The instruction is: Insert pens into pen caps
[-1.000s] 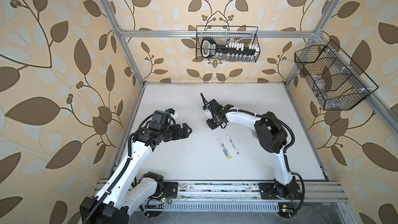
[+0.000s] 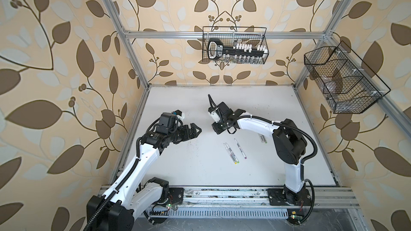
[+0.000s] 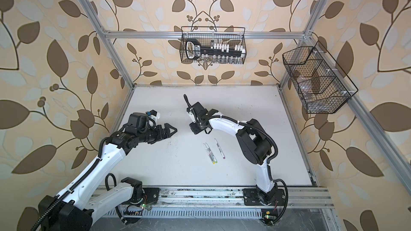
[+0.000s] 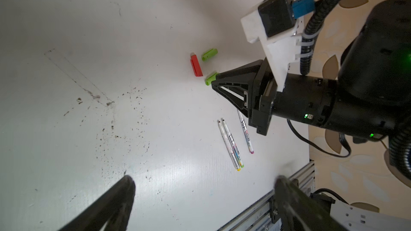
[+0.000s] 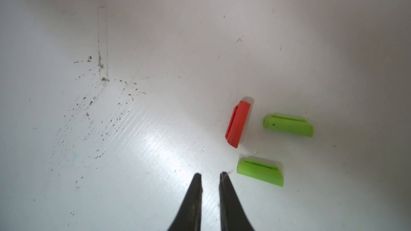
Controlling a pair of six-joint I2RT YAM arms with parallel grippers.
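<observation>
Three caps lie on the white table: a red cap (image 5: 238, 124), a green cap (image 5: 288, 125) to its right and another green cap (image 5: 260, 172) below it. My right gripper is part open, nothing between its narrow-set fingertips, left of the lower green cap. In the left wrist view its tips overlap that green cap (image 4: 211, 78); contact cannot be judged. Two uncapped pens (image 4: 231, 145) lie side by side, and a third pen (image 4: 245, 132) lies close by. Wide open and empty, my left gripper hangs over the table's left side (image 2: 196, 131).
More pen-like items (image 2: 262, 138) lie partly under the right forearm. Wire baskets hang at the back (image 2: 235, 45) and at the right (image 2: 346, 79). Bare table stretches left of the caps and along the front left.
The right arm's elbow has shifted to the right, while its gripper has moved only slightly. My left gripper has moved a little to the right. The visible pens have stayed in place.
</observation>
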